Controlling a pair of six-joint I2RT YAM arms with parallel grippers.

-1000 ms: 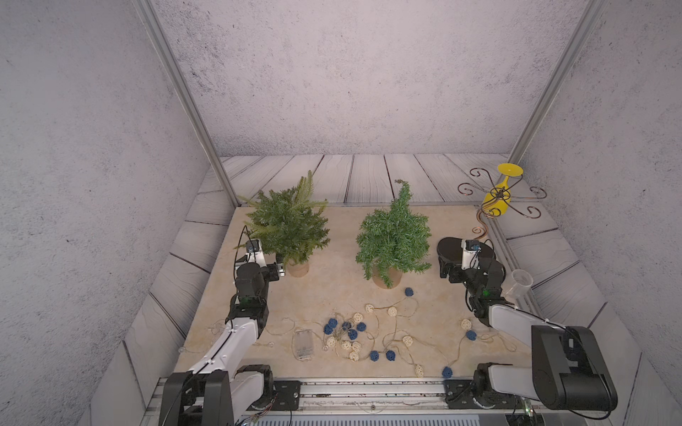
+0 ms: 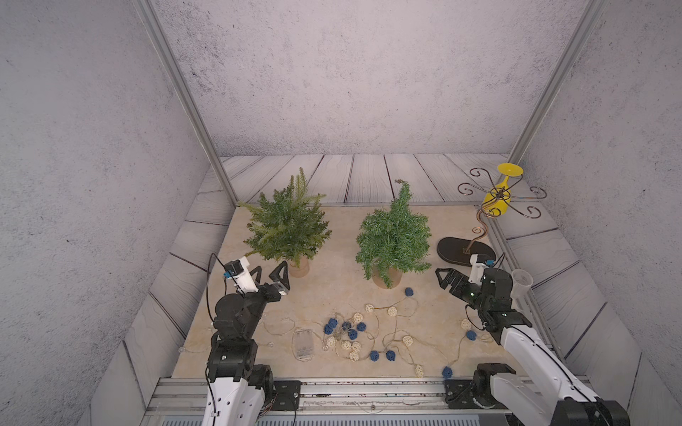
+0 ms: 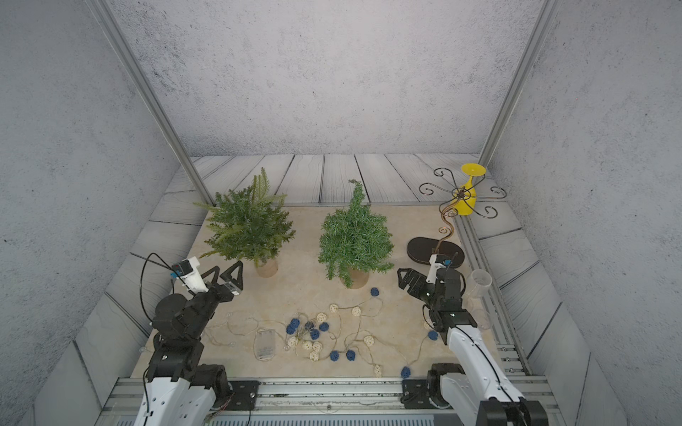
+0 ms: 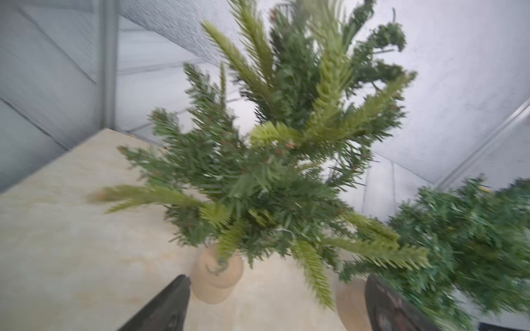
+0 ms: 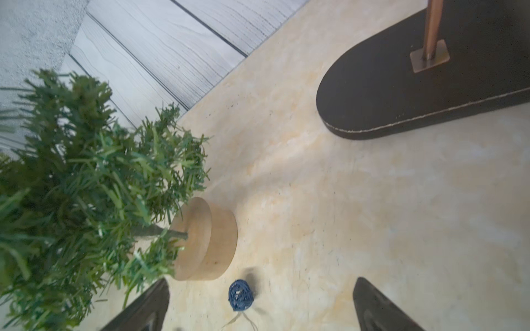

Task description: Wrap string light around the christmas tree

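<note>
Two small green trees on wooden bases stand at the back: the bushy left tree (image 2: 287, 220) and the middle tree (image 2: 394, 241). The string light (image 2: 353, 333), with blue and cream balls, lies loosely in front of them, beside its clear box (image 2: 304, 344). My left gripper (image 2: 270, 277) is open just in front of the left tree, which fills much of the left wrist view. My right gripper (image 2: 447, 280) stands open and empty right of the middle tree. The right wrist view shows that tree and one blue ball (image 5: 240, 295) below.
A metal stand with a black base (image 5: 386, 88) and curly arms stands at the right, with a yellow goblet-like object (image 2: 508, 170) hanging among its arms and a clear cup (image 3: 480, 284) near the edge. Bare table lies between the trees.
Both arms have shifted: my left gripper has turned and moved toward the front, and my right gripper has moved toward the front and left from over the black base. The trees and lights look unchanged.
</note>
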